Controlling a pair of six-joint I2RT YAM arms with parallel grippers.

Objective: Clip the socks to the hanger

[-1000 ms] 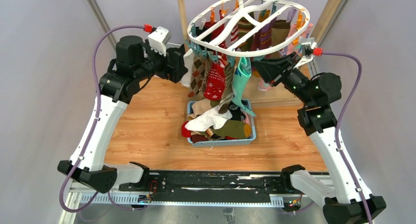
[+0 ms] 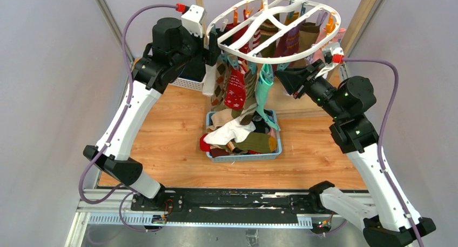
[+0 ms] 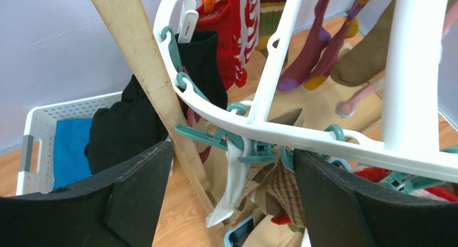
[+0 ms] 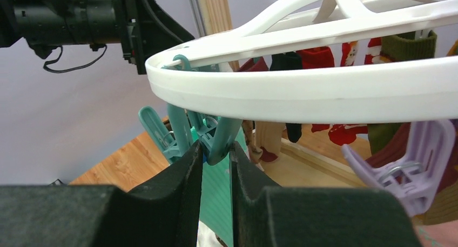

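The round white hanger [image 2: 278,59] has several socks clipped round its rim. In the left wrist view my left gripper is open, its fingers on either side of a teal clip [image 3: 216,137] with a white sock [image 3: 233,177] below it. My right gripper stands narrowly open, its fingertips around the lower end of another teal clip [image 4: 220,141]. A teal sock [image 4: 216,204] hangs just behind these fingers. Whether the right fingertips press on the clip cannot be made out. A red patterned sock [image 2: 236,90] hangs near the hanger's front.
Under the hanger stands a blue basket [image 2: 246,157] with loose socks, a white one [image 2: 231,132] on top. At the back left is a white basket [image 3: 35,112] with dark cloth. A wooden post [image 3: 146,68] rises close to the left gripper. Open floor lies on both sides.
My left arm has swung up and to the right, bringing its gripper from beside the hanger to its left rim. The right gripper has shifted only slightly at the front-right rim.
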